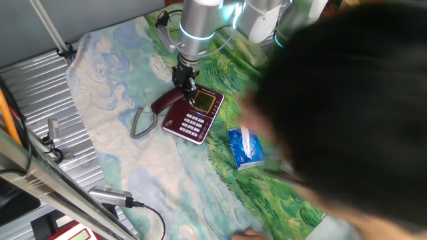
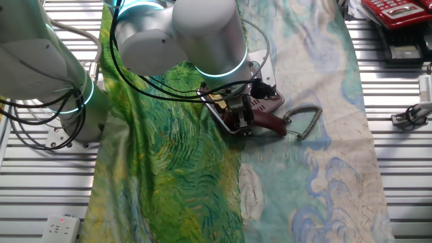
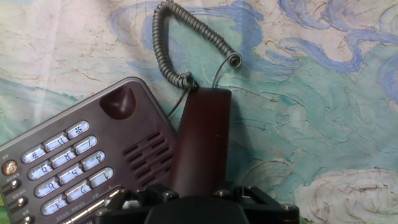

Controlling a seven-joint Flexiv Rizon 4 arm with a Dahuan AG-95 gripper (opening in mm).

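A dark red desk phone (image 1: 194, 115) with a keypad and small display rests on the cloth. Its handset (image 3: 202, 134) is off the cradle, angled across the phone's edge, and the empty cradle recess (image 3: 118, 102) shows beside it. My gripper is low over the phone, its fingers on both sides of the handset, and appears shut on it; the fingertips are hidden in the wrist view. In the second exterior view, the handset (image 2: 270, 123) sticks out from under the gripper (image 2: 238, 125). A coiled grey cord (image 3: 163, 46) trails from its free end.
A person's head (image 1: 347, 100) fills the right of the first exterior view. Near it lies a blue tissue pack (image 1: 246, 148). Another red phone (image 2: 397, 11) is at the table's far right. The patterned cloth (image 2: 196, 196) in front is clear.
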